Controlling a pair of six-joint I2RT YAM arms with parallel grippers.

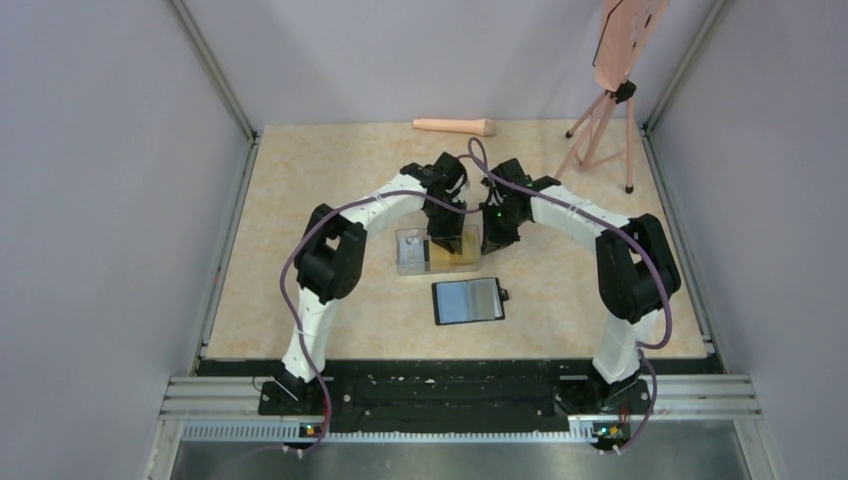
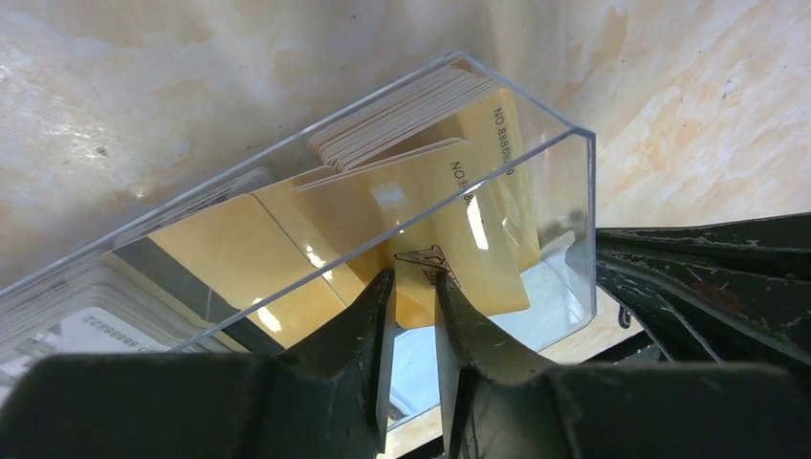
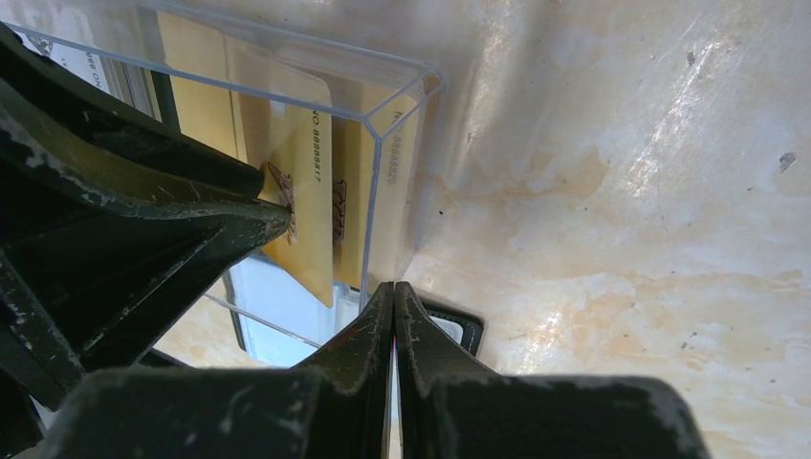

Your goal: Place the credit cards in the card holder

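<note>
Gold credit cards [image 2: 469, 206] fill the right part of a clear box [image 1: 412, 270], and one top card [image 3: 311, 191] lies tilted over the others. White cards [image 2: 100, 330] are stacked at the box's left end. Above the gold cards, my left gripper points down into the box; its fingers stand a small gap apart over the top card's printed mark. Whether they touch the card is unclear. Beside the box's right end, my right gripper is shut with nothing visible between its fingers. The card holder [image 1: 469, 301] lies open in front of the box.
Both arms are close together over the box's right side. A pink cylinder [image 1: 452, 126] lies at the table's back, and a pink tripod [image 1: 600, 130] stands at back right. The table [image 1: 560, 310] is clear on both sides of the holder.
</note>
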